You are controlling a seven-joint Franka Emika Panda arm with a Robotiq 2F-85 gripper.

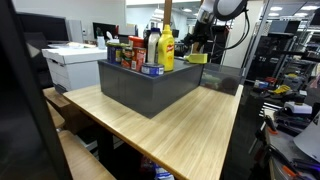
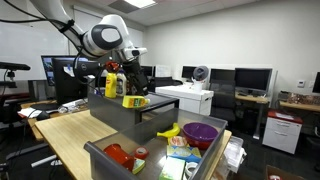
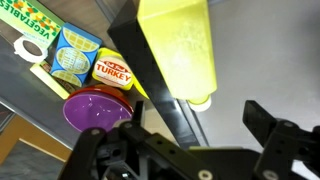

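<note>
A yellow box-like item with a paler yellow face sits on the dark shelf top. It appears at the far end of the shelf as a yellow patch, and again near my gripper in exterior view 2. In the wrist view, my gripper is open, its two dark fingers wide apart. The yellow item's lower end reaches toward the gap between them. Whether either finger touches it cannot be told. From exterior view 1 the gripper is just above the item.
Beside the shelf is a grey bin with a purple bowl, a banana, a red mug and food boxes. Bottles and cans crowd the shelf's near end. The wooden table in front is bare.
</note>
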